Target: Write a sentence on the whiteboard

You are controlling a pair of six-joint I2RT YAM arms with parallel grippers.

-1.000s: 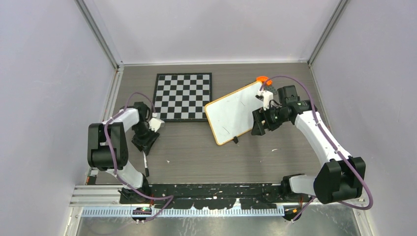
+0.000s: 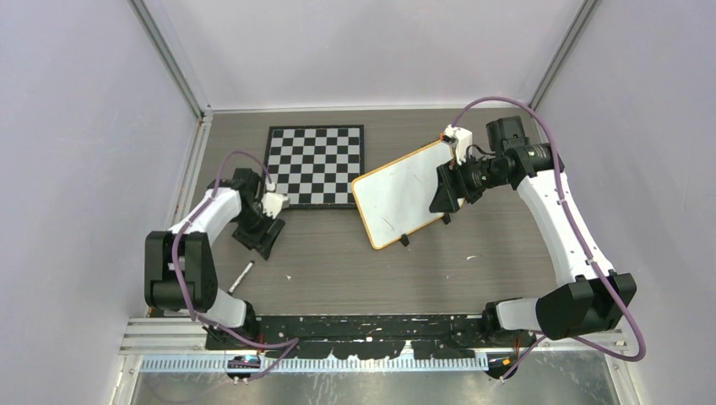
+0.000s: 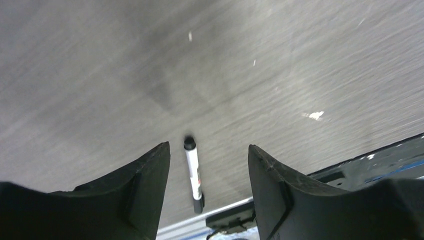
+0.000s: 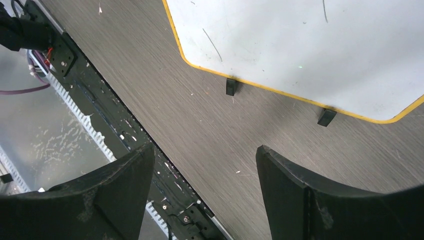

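Note:
The whiteboard (image 2: 397,194), yellow-edged with a few short marks, rests on small black feet right of center. A white marker (image 3: 193,170) with dark ends lies on the table at the lower left, below my left gripper (image 2: 259,240), which is open and empty; in the left wrist view it sits just beyond the fingertips. My right gripper (image 2: 445,192) hangs over the whiteboard's right part, its fingers wide apart with nothing between them in the right wrist view.
A checkerboard (image 2: 312,164) lies at the back left, beside the whiteboard. Bare table spans the front middle and far right. White walls enclose the back and sides.
My left gripper has risen away from the marker, which now lies at a different slant. The right arm has moved up and toward the back, over the whiteboard.

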